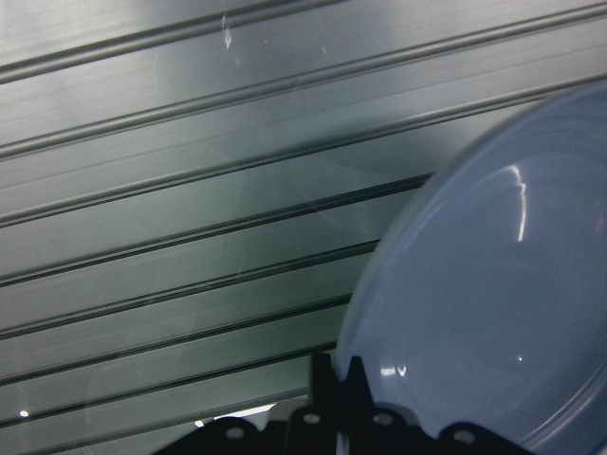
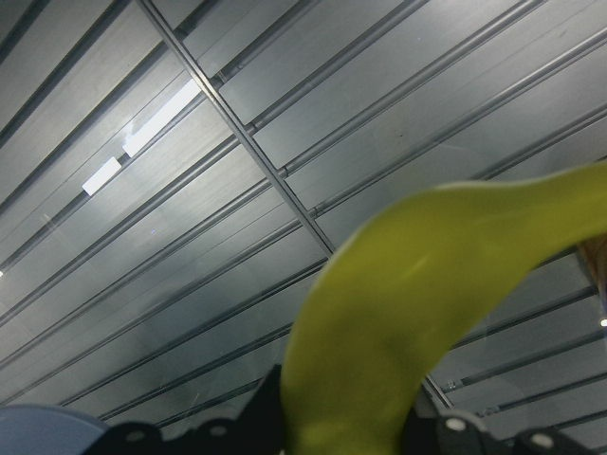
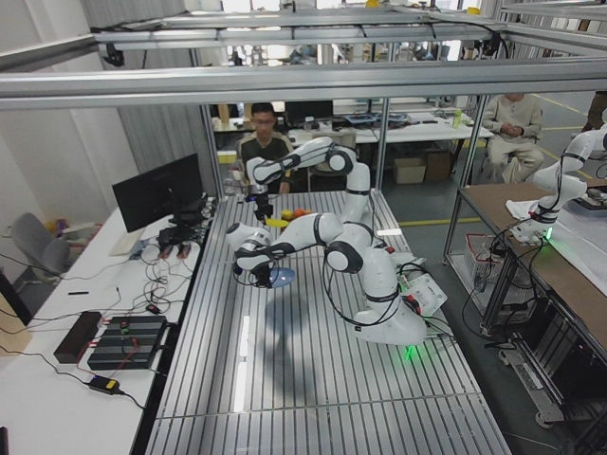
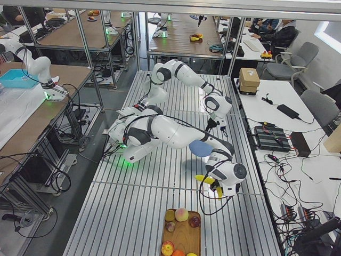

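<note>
My left gripper is shut on the rim of a pale blue plate (image 1: 484, 284), which also shows in the right camera view (image 4: 200, 149) above the slatted table. My right gripper (image 4: 216, 189) is shut on a yellow banana (image 2: 379, 322), which fills much of the right wrist view; its fingers are mostly hidden behind the fruit.
A wooden tray (image 4: 185, 237) of assorted fruit lies at the near end in the right camera view. The slatted table (image 3: 275, 398) is otherwise largely clear. Both arms reach across its middle; side desks carry monitors, boxes and cables.
</note>
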